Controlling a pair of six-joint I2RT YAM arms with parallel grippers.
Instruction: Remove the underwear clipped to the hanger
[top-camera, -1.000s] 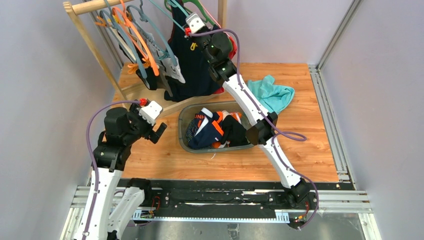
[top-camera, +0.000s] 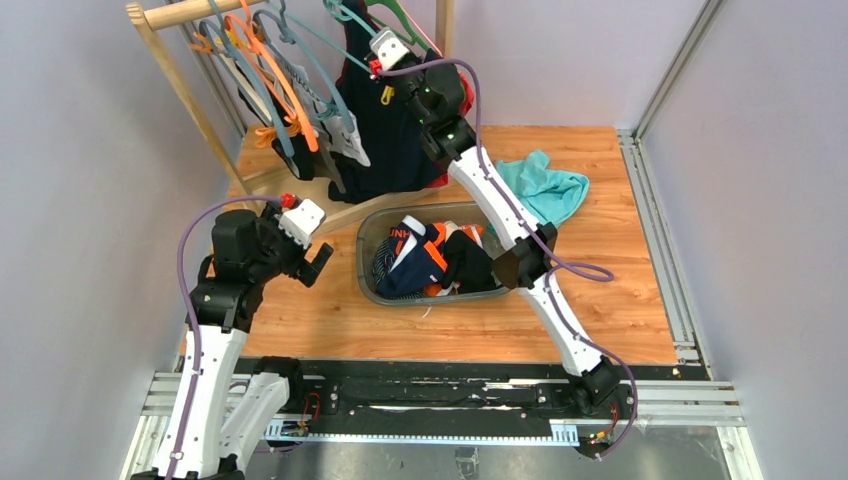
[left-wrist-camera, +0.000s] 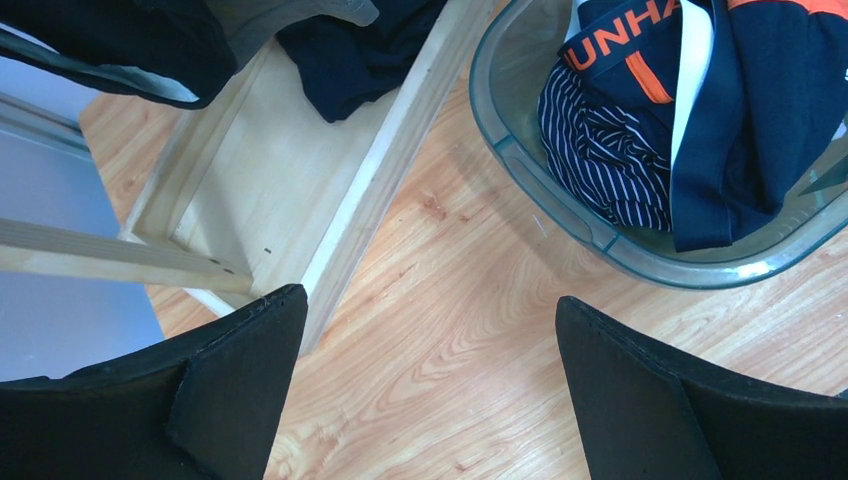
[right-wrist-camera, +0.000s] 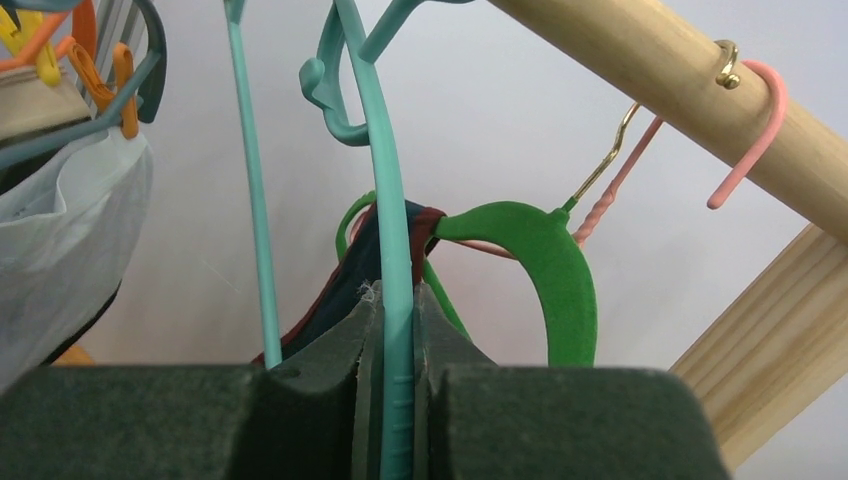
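Observation:
A teal hanger (right-wrist-camera: 392, 230) hangs from the wooden rail, and my right gripper is shut on its bar. Dark clothes hang around that hanger in the top view, partly behind the right arm. Further left, a light garment (right-wrist-camera: 85, 205) hangs from orange clips (right-wrist-camera: 126, 90) on a blue-grey hanger. In the left wrist view, my left gripper stands open above the bare floor, between rack and bin, with nothing between its fingers. Underwear with an orange-lettered waistband (left-wrist-camera: 625, 45) lies in the grey bin (top-camera: 372, 285).
Several blue and orange hangers crowd the left of the rail (right-wrist-camera: 650, 90). A green hanger (right-wrist-camera: 540, 240) with dark cloth is behind the teal one. A teal cloth (top-camera: 545, 188) lies right of the bin. The floor at front is clear.
Both arms have barely moved; the left one has shifted very slightly. The right gripper stays at the rail, and the clothes and bin look the same.

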